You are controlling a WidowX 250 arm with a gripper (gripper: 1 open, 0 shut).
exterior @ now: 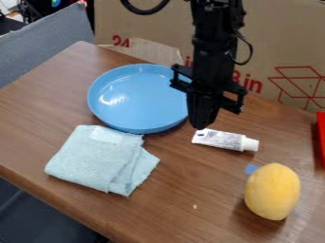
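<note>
The black gripper [200, 112] points down over the right edge of a blue plate [133, 95], just above and left of a white tube [225, 140]. It looks shut, with nothing visible between its fingers. A folded pale blue cloth [102, 161] lies at the front left, and a yellow mango-like object [272, 192] rests at the front right.
A cardboard box [286, 66] stands behind the table [178, 209]. A red object [318, 138] is at the right edge. Bare wood shows at the left and in the front middle.
</note>
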